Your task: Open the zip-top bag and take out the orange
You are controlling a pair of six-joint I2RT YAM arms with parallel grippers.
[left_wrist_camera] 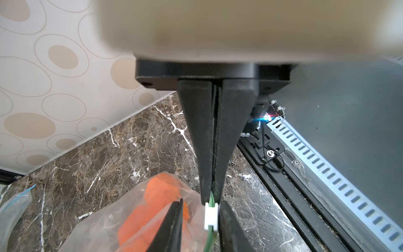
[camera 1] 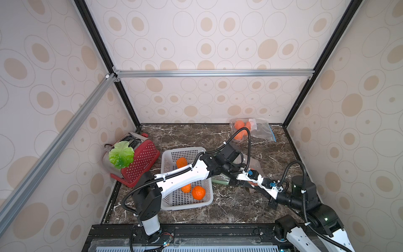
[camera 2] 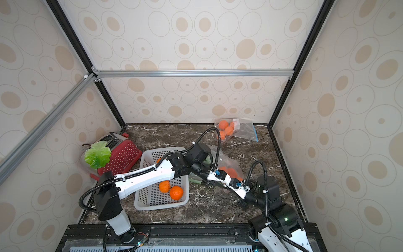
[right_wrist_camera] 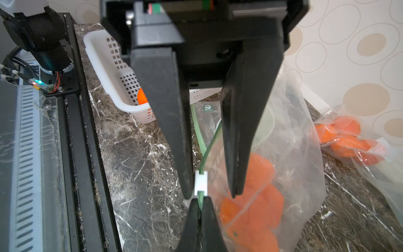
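A clear zip top bag point(right_wrist_camera: 289, 168) with several oranges point(right_wrist_camera: 256, 201) inside lies on the dark marble table under both grippers. Its green zip strip carries a white slider point(right_wrist_camera: 201, 183). My right gripper is shut on the strip just beside the slider; the strip runs in between its tips, as the left wrist view also shows. Facing it, my left gripper is part open, its fingers to either side of the slider with a gap showing. Both arms cover most of the bag in the top views.
A white basket point(camera 1: 207, 204) with loose oranges point(camera 1: 198, 192) stands left of the bag, below the left arm. Another bag of oranges point(camera 2: 226, 128) lies by the back wall. A red basket point(camera 1: 140, 163) with a lettuce leaf point(camera 1: 121, 154) is far left.
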